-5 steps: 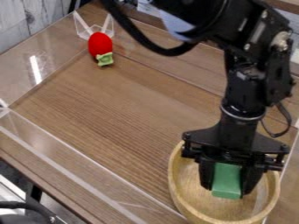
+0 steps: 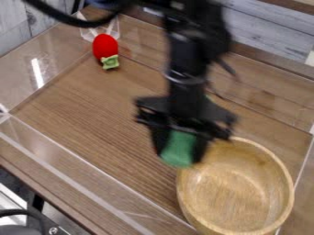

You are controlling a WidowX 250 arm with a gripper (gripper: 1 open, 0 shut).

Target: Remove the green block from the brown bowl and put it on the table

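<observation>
My gripper point(image 2: 179, 142), blurred by motion, is shut on the green block point(image 2: 181, 150). The block hangs from the fingers just above and to the left of the upper rim of the brown bowl point(image 2: 285, 174). Its upper part is hidden by the dark gripper. Inside, the bowl looks empty. Bare wooden table point(image 2: 98, 119) stretches out to the left of the block.
A red object with a green end point(image 2: 106, 48) lies near the table's far left corner, beside a whitish wire-like thing. The middle and left of the table are otherwise clear. Dark cables lie at the lower left.
With the green block in it, my gripper has moved up and to the left, from inside the bowl to beyond its upper left rim. The bowl and the red object have stayed put.
</observation>
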